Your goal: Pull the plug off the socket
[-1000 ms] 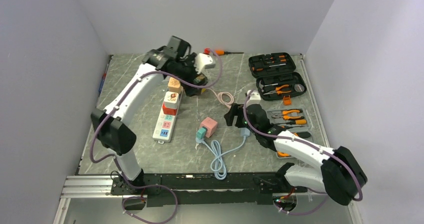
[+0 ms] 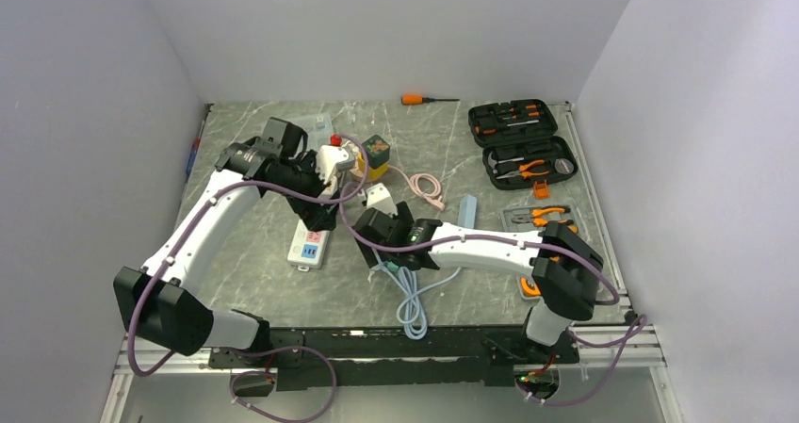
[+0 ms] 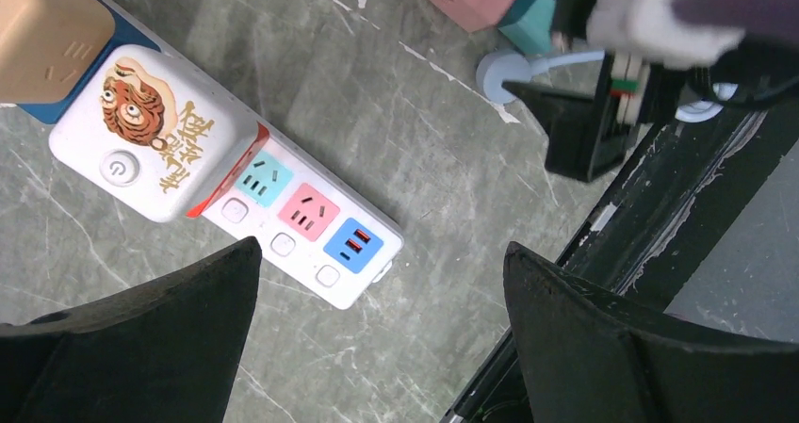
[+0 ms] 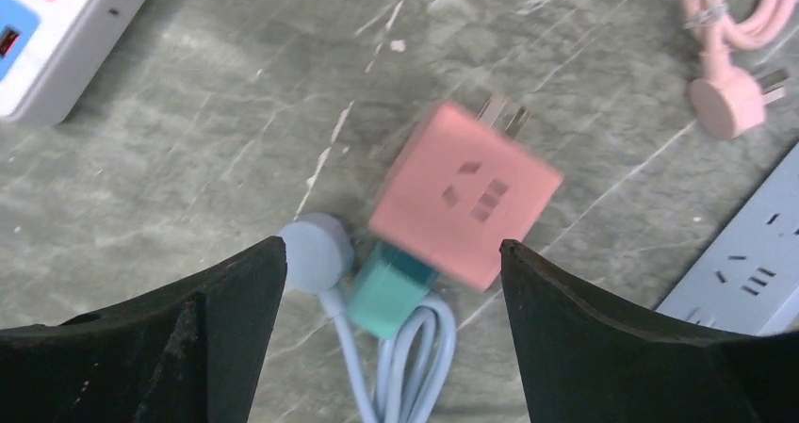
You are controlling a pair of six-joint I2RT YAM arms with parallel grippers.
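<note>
A white power strip (image 3: 327,227) lies on the table with a white tiger-print plug block (image 3: 155,136) seated in it beside a tan block (image 3: 47,32). Above the strip hovers my left gripper, its fingers wide apart and empty. A pink plug cube (image 4: 468,192) with metal prongs rests on the table against a teal block (image 4: 389,291). Over these my right gripper stands open, nothing held between its fingers. From above, the arms hide the cube and much of the strip.
Blue cable (image 2: 412,310) lies coiled at the front, pink cable (image 2: 426,186) behind the right gripper. A tool case (image 2: 523,145) and tool tray (image 2: 545,218) occupy the right side. The two grippers are close together mid-table.
My left gripper has come forward and left, over the strip. The right gripper has swung left from beside the tool tray to above the pink cube, which stays on the table.
</note>
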